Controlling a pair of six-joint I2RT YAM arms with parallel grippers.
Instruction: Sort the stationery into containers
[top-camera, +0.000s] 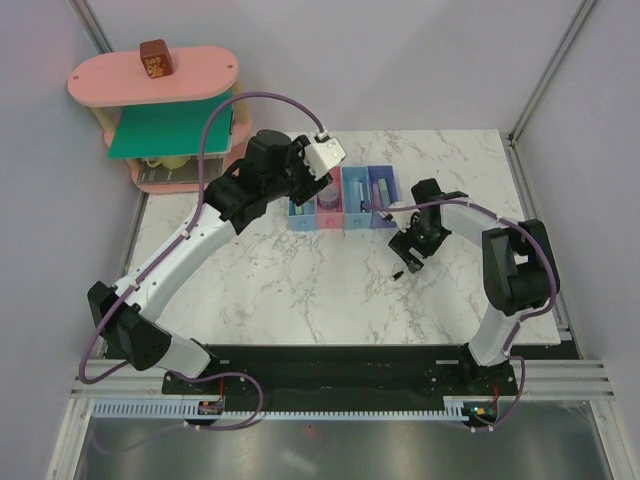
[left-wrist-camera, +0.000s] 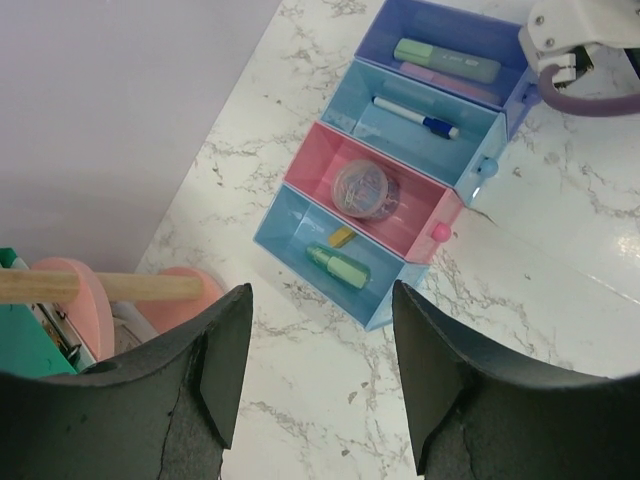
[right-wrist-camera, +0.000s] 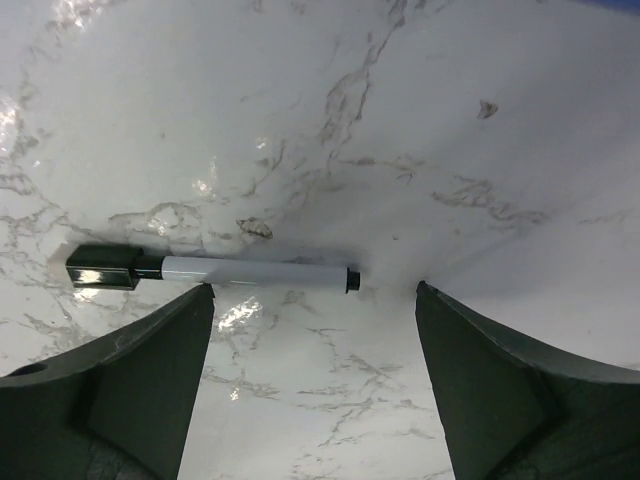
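Note:
A white marker with a black cap (right-wrist-camera: 250, 270) lies on the marble table just beyond the fingers of my right gripper, which is open above it. My left gripper is raised at the left of the containers, open and empty. The containers hold stationery: a green highlighter and a pink item in the dark blue box (left-wrist-camera: 370, 40), a white marker in the light blue box (left-wrist-camera: 340, 110), a round clear object in the pink box (left-wrist-camera: 315, 165), and a green item and small yellow piece in the end blue box (left-wrist-camera: 275, 225).
A pink and green shelf unit (top-camera: 170, 125) with a brown block (top-camera: 157, 59) on top stands at the back left. The front middle of the table (top-camera: 280, 300) is mostly clear.

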